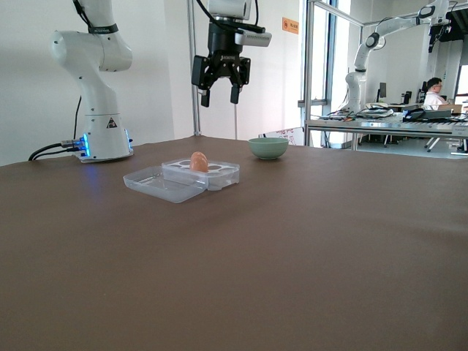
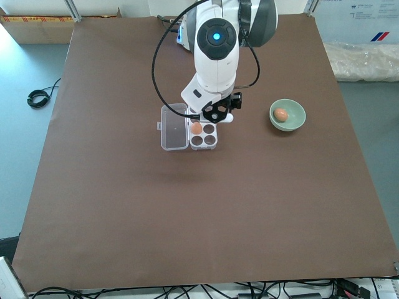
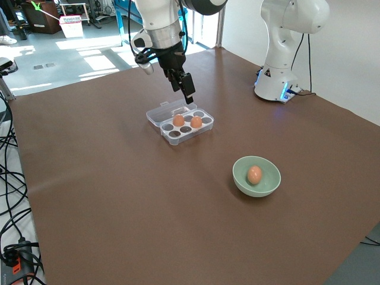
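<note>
My black gripper point(image 1: 220, 93) hangs above the clear egg box point(image 1: 205, 175), its fingers apart with nothing seen between them; in the left view it point(image 2: 218, 112) covers part of the box. The lidded-open box point(image 3: 184, 130) has round wells with two brown eggs point(image 3: 196, 122), one at the near middle point(image 3: 178, 120). A pale green bowl point(image 3: 256, 184) to the side of the box holds one brown egg point(image 3: 254, 174), also seen in the left view point(image 2: 280, 114).
The brown table point(image 2: 199, 212) is mostly clear around box and bowl. The white arm base point(image 1: 106, 139) stands at the back. Cables run along the outer table edges.
</note>
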